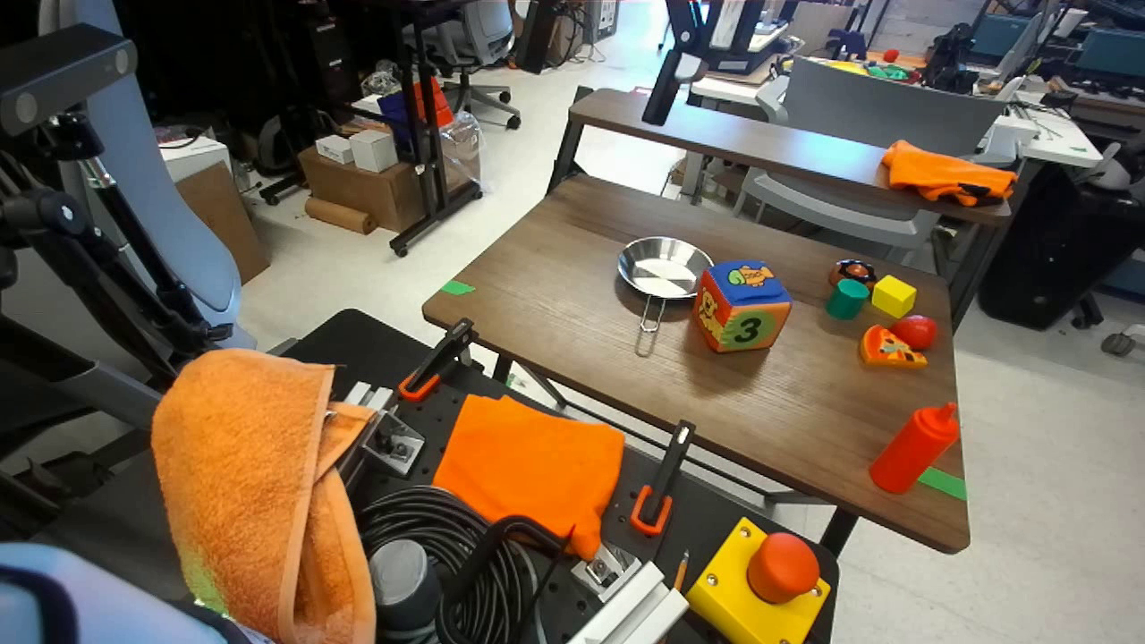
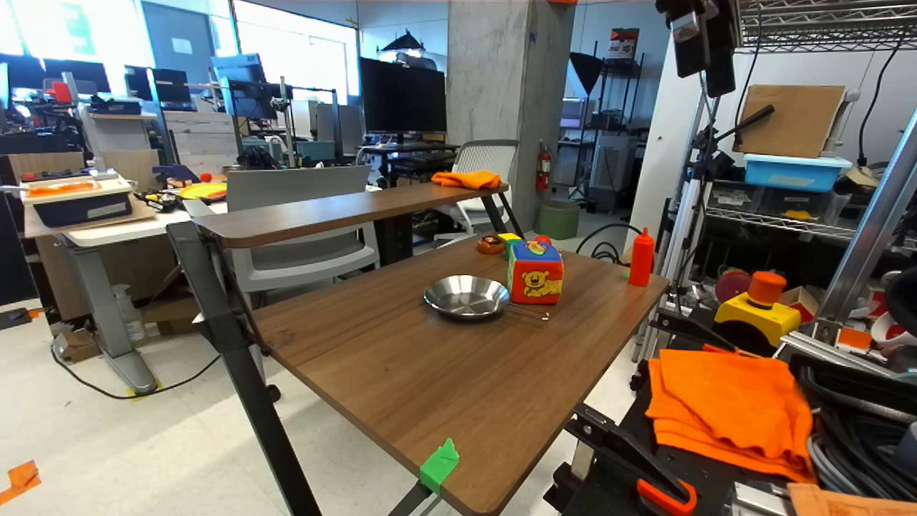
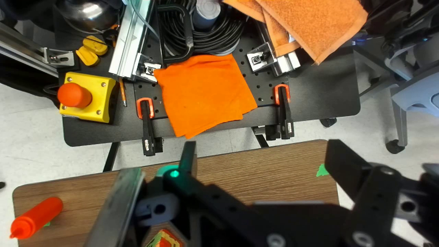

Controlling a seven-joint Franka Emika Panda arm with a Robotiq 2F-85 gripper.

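My gripper is open, its two dark fingers far apart in the wrist view, nothing between them. It hangs high over the brown table [image 1: 558,258], well clear of everything on it. A shiny metal pan [image 1: 665,267] rests near the table's middle, handle toward the near edge. Close beside it is a soft block [image 1: 742,307] with a 3 and a bear on its sides. Grouped at the right are a teal cylinder [image 1: 847,300], a yellow block [image 1: 893,296], a red ball-like piece [image 1: 914,332] and a toy pizza slice [image 1: 892,349]. A red bottle [image 1: 913,449] stands near the right corner.
A raised shelf [image 1: 741,141] runs along the table's far side, with an orange cloth [image 1: 945,173] at one end. The near black bench holds clamps, cables and a yellow box with a red button [image 1: 783,568]. The table's left part is bare.
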